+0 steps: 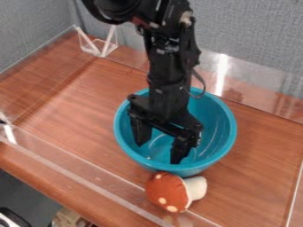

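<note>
My black gripper (159, 142) hangs down inside a blue bowl (219, 137), its fingers spread apart low over the bowl's floor, with nothing seen between them. A toy mushroom (172, 191) with an orange, white-spotted cap and a pale stem lies on its side just in front of the bowl, toward the bottom of the view.
The wooden tabletop (59, 106) is clear to the left and right of the bowl. A clear plastic bracket (97, 43) stands at the back left. Grey padded walls border the back and left.
</note>
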